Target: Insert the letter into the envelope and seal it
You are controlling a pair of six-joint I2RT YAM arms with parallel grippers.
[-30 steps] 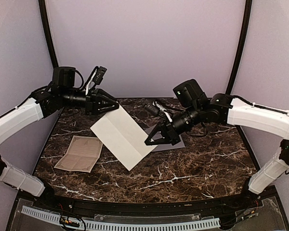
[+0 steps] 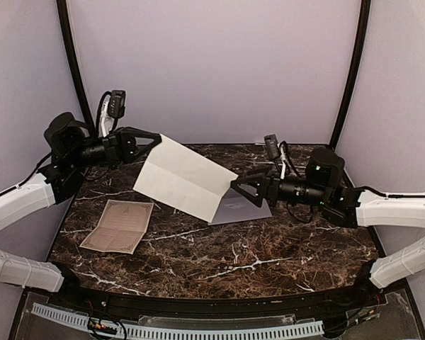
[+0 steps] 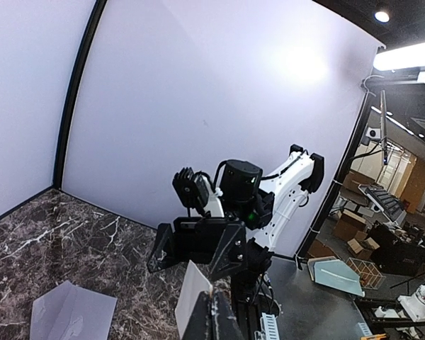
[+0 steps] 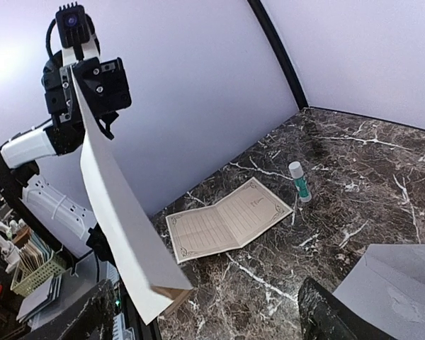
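Note:
A cream folded sheet [image 2: 184, 176] hangs raised over the table, its upper left corner pinched in my left gripper [image 2: 159, 137]. In the right wrist view the sheet [image 4: 120, 212] is nearly edge-on, with a brown inner face at its lower end. My right gripper [image 2: 246, 193] stands open beside the sheet's right corner; its fingers [image 4: 99, 315] are wide apart. The lavender envelope [image 2: 242, 210] lies on the table, partly hidden by sheet and gripper. A tan letter [image 2: 119, 225] with a decorated border lies unfolded at the left.
A glue stick [image 4: 299, 181] stands on the dark marble table beyond the tan letter. The table's front middle [image 2: 227, 262] is clear. Walls close in the back and both sides.
My left gripper has moved left and slightly up with the sheet, which hangs flatter. The right gripper has shifted right and up, and the sheet's lower edge has risen.

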